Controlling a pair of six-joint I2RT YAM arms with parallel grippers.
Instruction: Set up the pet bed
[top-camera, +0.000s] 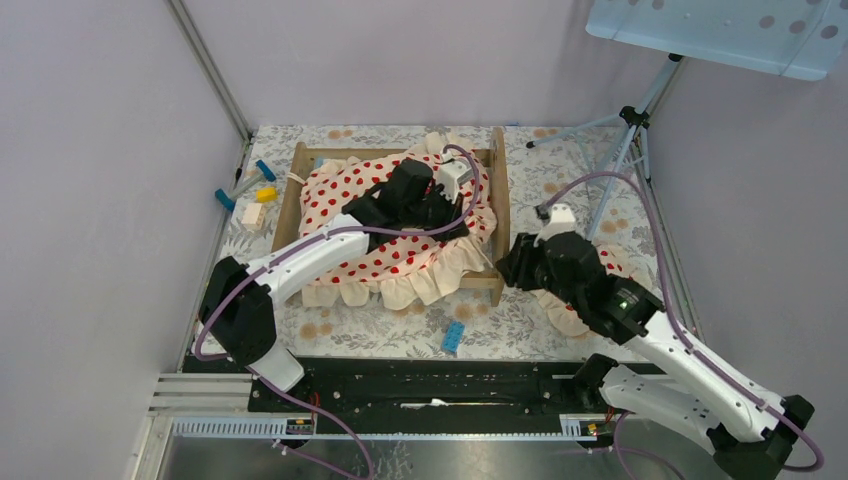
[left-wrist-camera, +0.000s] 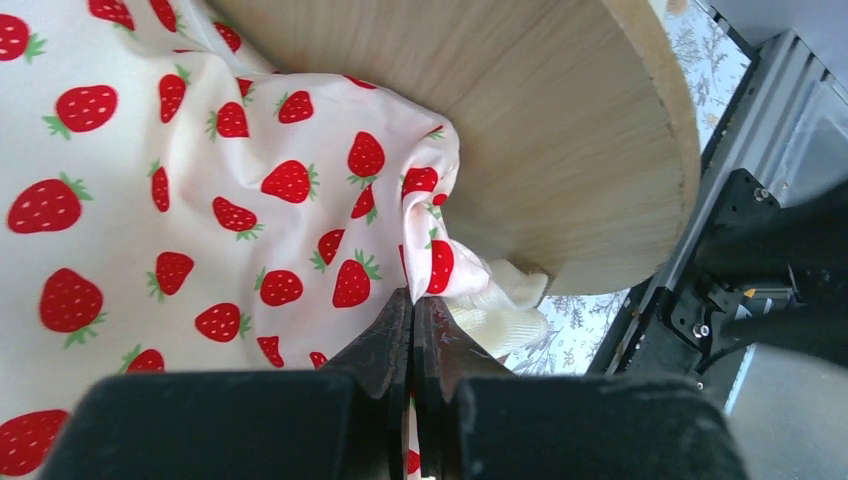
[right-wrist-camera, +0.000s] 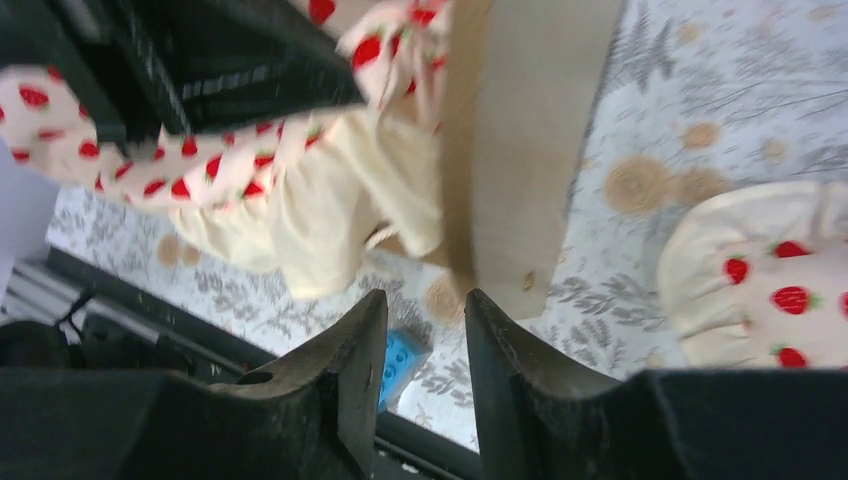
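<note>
The wooden bed frame (top-camera: 498, 160) holds a strawberry-print blanket (top-camera: 340, 195) with cream ruffles, bunched against the frame's right wall. My left gripper is shut on the blanket's fabric beside that wall. My right gripper (top-camera: 510, 262) is outside the frame's right side near the front corner, part open with nothing between its fingers; in the right wrist view it faces the wall and ruffle. A small strawberry pillow (right-wrist-camera: 750, 290) lies on the table right of the frame, partly hidden by my right arm in the top view.
A blue block (top-camera: 453, 336) lies in front of the bed. Small blue, yellow and cream pieces (top-camera: 266, 194) sit left of it. A light-blue stand (top-camera: 640, 115) occupies the back right.
</note>
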